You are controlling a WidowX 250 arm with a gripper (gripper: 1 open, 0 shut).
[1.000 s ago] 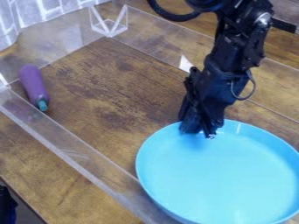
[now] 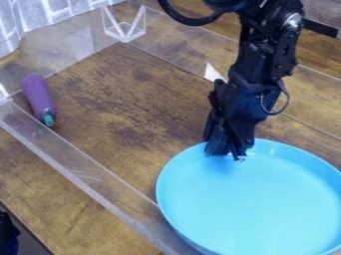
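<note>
My black gripper [image 2: 226,137] reaches down from the top right to the back rim of a large light-blue round tray [image 2: 246,209], its tips at or just over that rim. The fingertips are dark and overlap the rim, so whether they grip it or stand open is not clear. A purple cylindrical object [image 2: 39,97] with a teal end lies at the left, well away from the gripper.
A clear plastic barrier [image 2: 94,179] runs along the left side of the wooden surface [image 2: 127,110]. A small white wire-like piece [image 2: 123,28] stands at the back. The middle left of the wood is bare.
The gripper and the blue tray have shifted very slightly; otherwise the scene looks the same.
</note>
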